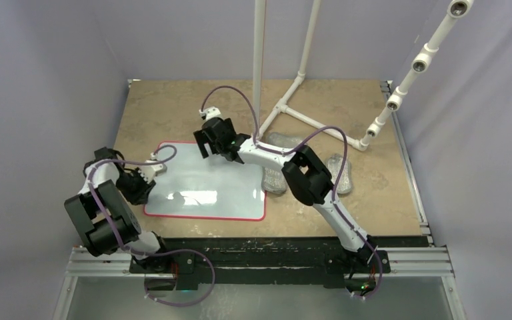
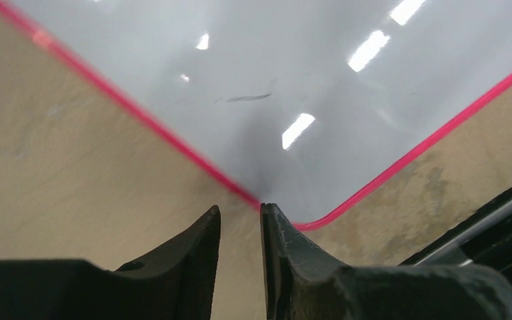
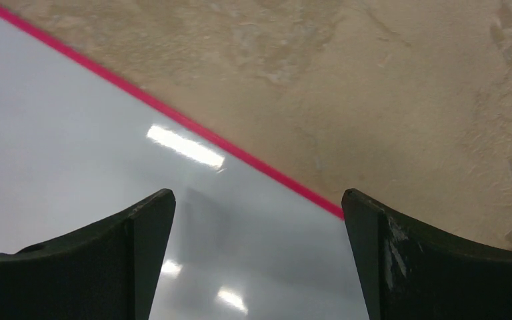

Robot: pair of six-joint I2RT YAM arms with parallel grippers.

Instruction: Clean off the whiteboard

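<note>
The whiteboard (image 1: 207,190) with its red-pink border lies flat on the tan table. A faint dark mark (image 2: 249,98) shows on it in the left wrist view. My left gripper is just outside one board corner, its fingers parted by a narrow gap with only table and border visible beyond. Over the board's far edge, my right gripper stands wide open, and nothing sits between its fingers. From above, the right arm hides the board's far right part. No eraser can be made out in any view.
Grey oblong pads (image 1: 339,175) lie on the table right of the board, partly under the right arm. A white pipe frame (image 1: 282,107) stands at the back. Bare table (image 1: 167,107) shows at the back left.
</note>
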